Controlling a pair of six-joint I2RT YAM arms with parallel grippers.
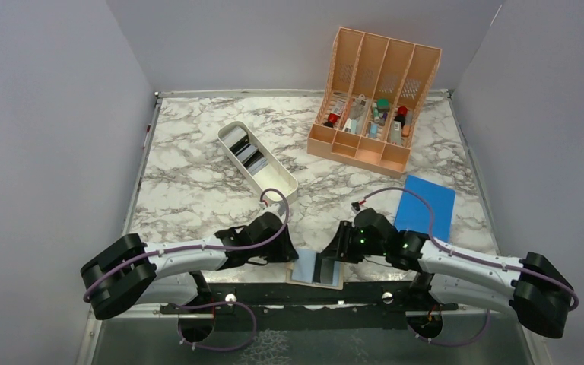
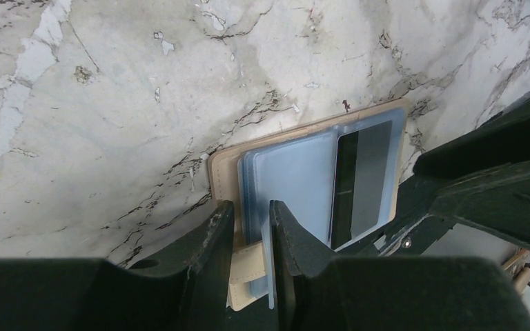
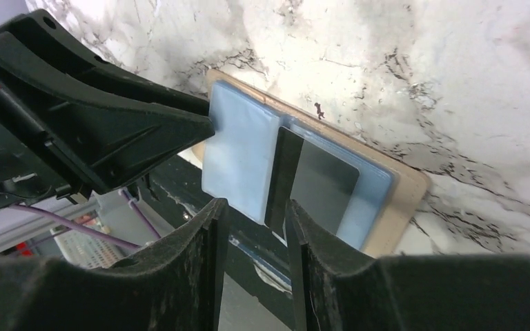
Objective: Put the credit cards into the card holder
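The card holder [image 1: 336, 285] lies open near the table's front edge, a tan cover with translucent bluish sleeves. A dark card [image 2: 345, 189] sits partly in one sleeve: its right part looks grey through the plastic, while a black strip at its left side is uncovered. At the holder's left end, my left gripper is shut on a bluish sleeve [image 2: 269, 265], seen edge-on between its fingers. My right gripper is partly open over the holder near the card's front end, nothing held between its fingers. One right finger [image 3: 295, 221] overlaps the card in the right wrist view.
A white tray [image 1: 280, 169] with several cards stands at the back left. Behind is a tan compartment organizer [image 1: 361, 154] with small items. A blue sheet [image 1: 435, 204] lies at the right. Marble table [image 1: 190, 152] is bare at the left.
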